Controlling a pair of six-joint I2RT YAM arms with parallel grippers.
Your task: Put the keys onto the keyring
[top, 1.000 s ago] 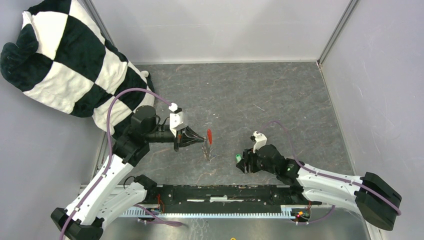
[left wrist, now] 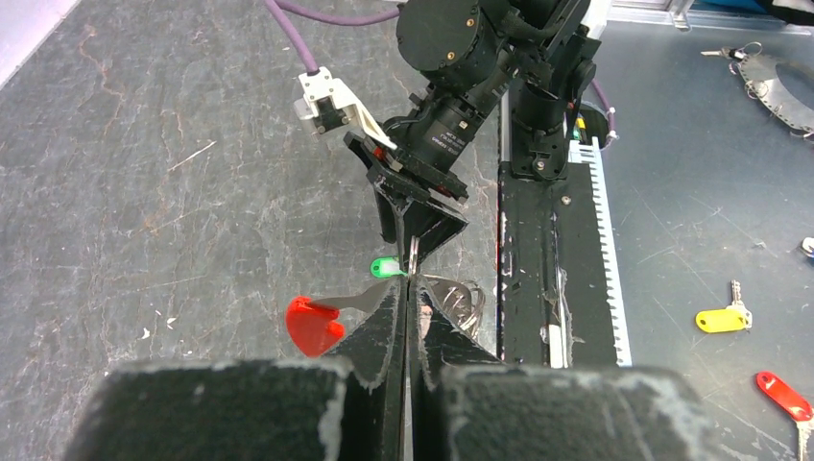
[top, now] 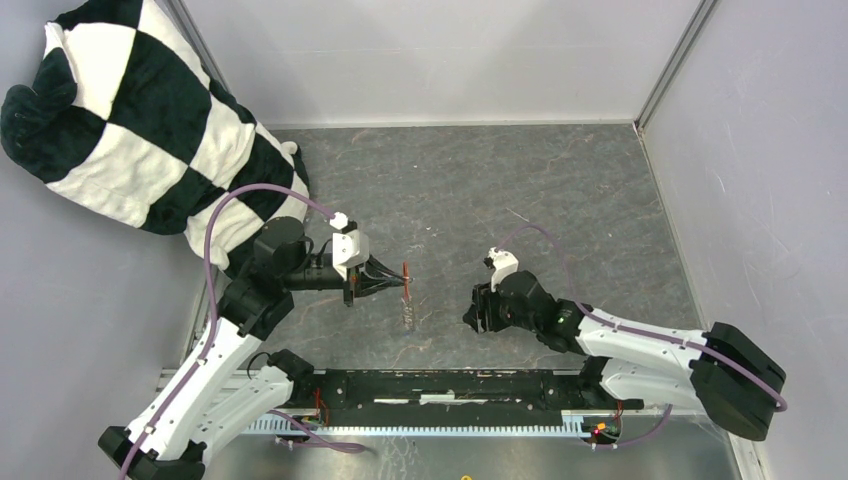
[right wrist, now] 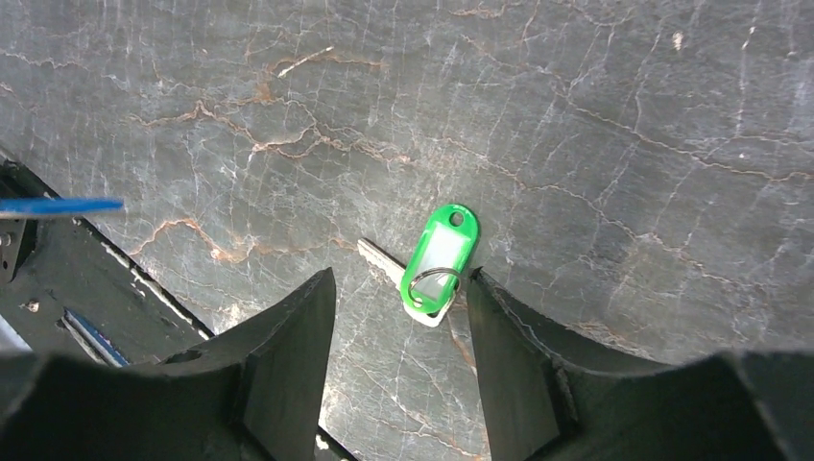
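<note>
My left gripper (top: 404, 280) is shut, and a thin metal ring (left wrist: 414, 255) stands up between its fingertips. From there hangs a key with a red tag (left wrist: 313, 325), with a loop of silvery metal (left wrist: 463, 303) on the other side. A grey key with a green tag (right wrist: 446, 245) and its own small ring lies flat on the floor. My right gripper is above it, open, with its fingers on either side of the key and tag; the right fingertip looks close to the small ring.
Beyond the black rail (top: 450, 395), a yellow-tagged key (left wrist: 725, 319) and another red-tagged key (left wrist: 787, 397) lie on the outer floor. A checkered cushion (top: 150, 120) fills the back left. Most of the grey floor (top: 500, 190) behind the arms is clear.
My right gripper has moved left and slightly back, over the green tag, which is now hidden from above. The left gripper has shifted slightly left; the hanging red tag has turned edge-on.
</note>
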